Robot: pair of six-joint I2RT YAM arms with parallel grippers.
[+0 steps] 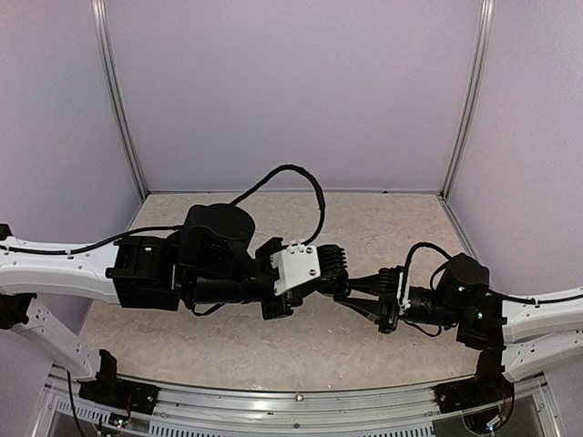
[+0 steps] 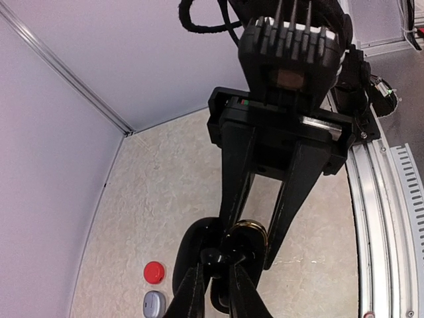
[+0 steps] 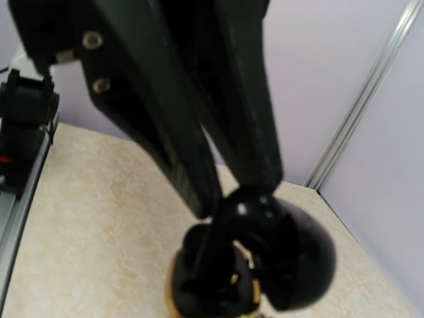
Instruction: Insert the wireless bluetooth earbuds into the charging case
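Note:
A black charging case with a gold rim [image 2: 189, 255] is held up at mid-scene, its lid open, in the right gripper, whose fingertips are shut on it. My left gripper is shut on a small glossy black earbud [image 2: 213, 258] at the case's opening; how far it sits inside cannot be told. In the top view both grippers meet, largely hiding case and earbud. The right wrist view is blurred.
A red button [image 2: 154, 271] and a small silver-grey object [image 2: 154, 303] lie on the beige tabletop [image 1: 209, 355]. Walls enclose the back and sides; the front of the table is clear.

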